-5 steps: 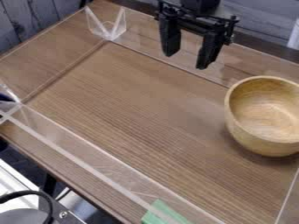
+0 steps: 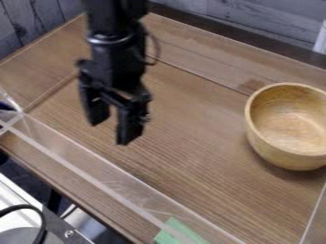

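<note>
My black gripper (image 2: 113,112) hangs over the left part of the wooden tabletop, its fingers spread apart with nothing visible between them. It is blurred. A wooden bowl (image 2: 287,129) stands at the right side of the table, well apart from the gripper.
Clear plastic edging (image 2: 102,176) runs along the left front of the table, with a green piece (image 2: 180,232) at the front edge. A grey wooden wall stands behind. The middle of the tabletop is clear.
My gripper has moved from the back middle of the table toward the left and nearer the front. The bowl has not moved.
</note>
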